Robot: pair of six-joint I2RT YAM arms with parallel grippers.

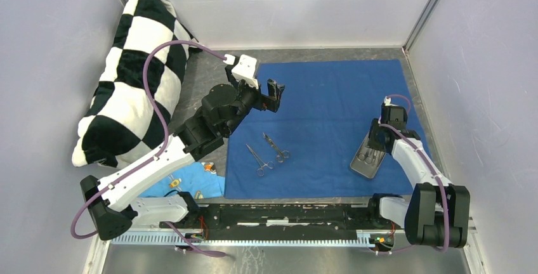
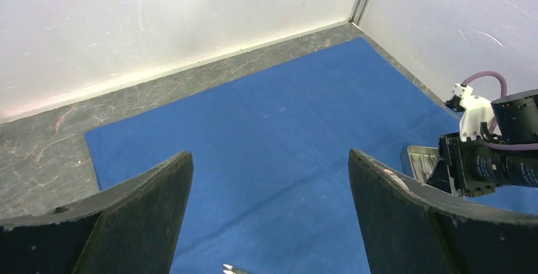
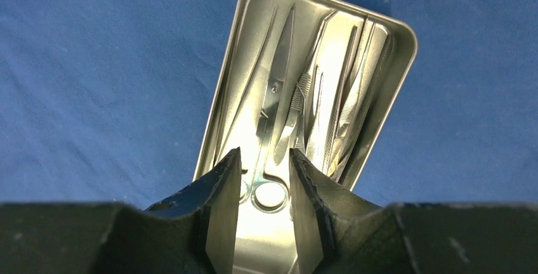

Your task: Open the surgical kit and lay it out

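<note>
A steel tray (image 3: 216, 122) on the blue cloth at the right holds scissors (image 3: 271, 99) with ring handles, a thin probe (image 3: 254, 74) and several tweezer-like instruments (image 3: 346, 90). Over it is my right gripper, part open, its fingertips on either side of the scissors' handle end; whether they touch anything is unclear. Two ring-handled instruments, a longer one (image 1: 257, 160) and a shorter one (image 1: 275, 147), lie side by side on the left half of the cloth. My left gripper stands open above the cloth's upper left, nothing between its fingers.
The blue cloth (image 1: 323, 96) is bare across its middle and back. A checkered cushion (image 1: 136, 77) leans at the left wall, with a light-blue printed cloth (image 1: 193, 179) in front of it. Walls close off the back and both sides.
</note>
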